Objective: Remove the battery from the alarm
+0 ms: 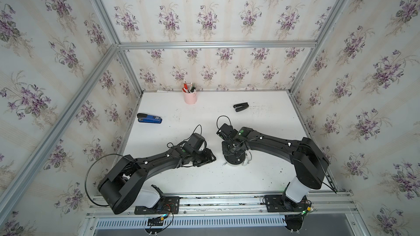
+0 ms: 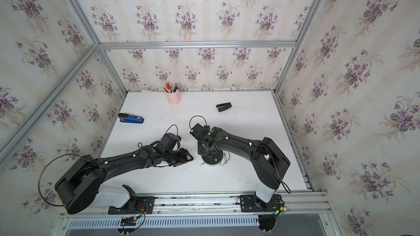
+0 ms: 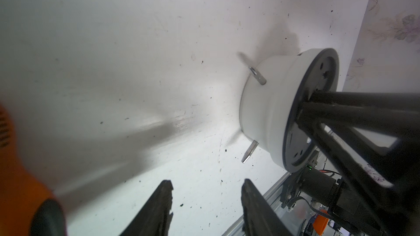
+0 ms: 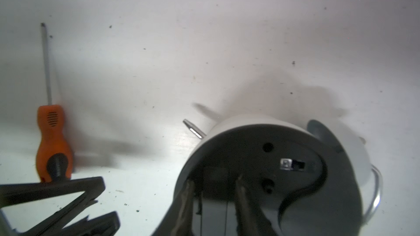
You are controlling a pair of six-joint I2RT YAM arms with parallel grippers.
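Note:
The alarm clock (image 3: 271, 100), white with a dark back face (image 4: 306, 209), lies back up on the table. Its dark back shows in the top left view (image 1: 235, 159) below my right gripper. In the right wrist view my right gripper is part open at that back, fingers (image 4: 186, 198) either side of a grey strip (image 4: 214, 218). I cannot tell whether this strip is the battery or a cover; no battery shows plainly. My left gripper is open and empty, left of the clock and apart from it.
An orange-handled screwdriver (image 4: 53, 135) lies left of the clock. Further back are a blue stapler (image 1: 149, 118), a pink pen cup (image 1: 190, 97) and a black stapler (image 1: 240, 107). Behind the arms the table is mostly clear.

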